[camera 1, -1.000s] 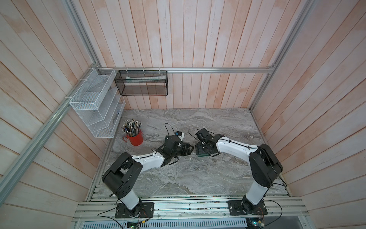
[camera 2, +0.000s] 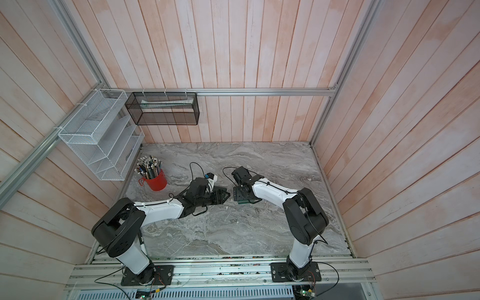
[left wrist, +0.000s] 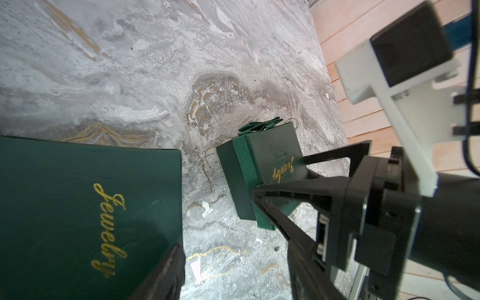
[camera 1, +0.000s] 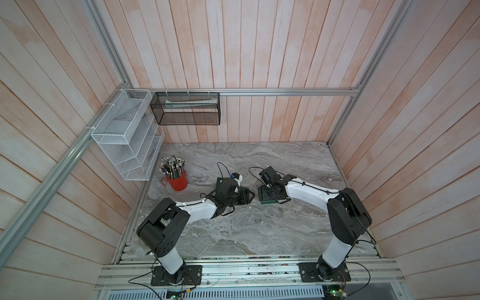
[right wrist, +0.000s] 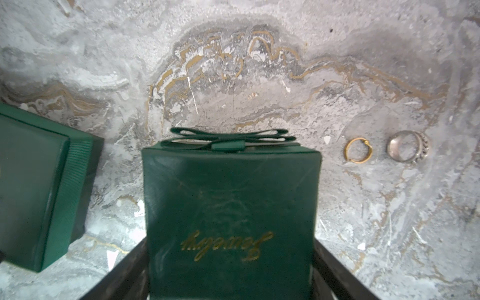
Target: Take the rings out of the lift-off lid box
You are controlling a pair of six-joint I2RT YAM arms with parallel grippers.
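Observation:
Between the fingers of my right gripper, which stands open, is a small green box (right wrist: 232, 200) with gold "Jewelry" lettering and a bow at its far edge. One finger shows on each side of it; whether they touch it I cannot tell. A second green box (left wrist: 90, 215), also lettered "Jewelry", lies at the left of the left wrist view. My left gripper is open, nothing between its fingers, its left finger beside that box's right edge. A gold ring (right wrist: 358, 150) and a silver ring (right wrist: 407, 146) lie on the table right of the bow box.
A red mug (camera 1: 178, 182) full of pens stands at the back left. White mesh shelves (camera 1: 131, 137) and a black wire basket (camera 1: 185, 108) hang above. The front and right of the marble table (camera 1: 270, 232) are clear.
My right gripper has shifted very slightly to the right over the last second, and the green edge beneath it has shifted the same way. The left arm has barely moved.

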